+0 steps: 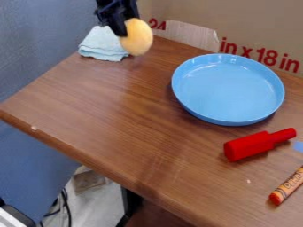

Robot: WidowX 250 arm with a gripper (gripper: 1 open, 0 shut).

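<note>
My gripper [123,25] is at the top of the view, left of centre, shut on a pale yellow, rounded object [136,37] that hangs over the back left of the wooden table. Just behind and left of it, a folded light-blue cloth [99,48] lies at the table's back left corner. The fingertips are partly hidden by the yellow object.
A blue plate [228,88] fills the right middle of the table. A red bottle [252,145] and an orange tube [288,184] lie at the right. Cardboard [225,22] stands behind. The left and front middle are clear.
</note>
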